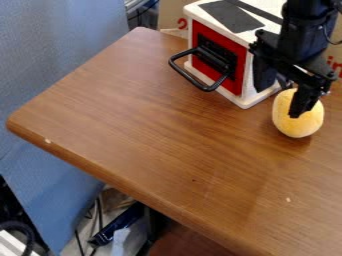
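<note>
A round, pale yellow-orange object (297,121) rests on the wooden table at the right. My black gripper (302,98) points down over it from the top right, its fingertips at the object's upper part. Whether the fingers are open or closed is hard to tell, and whether they touch the object is unclear.
A red and white box-like appliance (221,62) with a black handle stands at the back, left of the gripper. A cardboard box (174,15) is behind it. The wooden table (134,130) is clear at the left and front; its left edge borders a blue surface.
</note>
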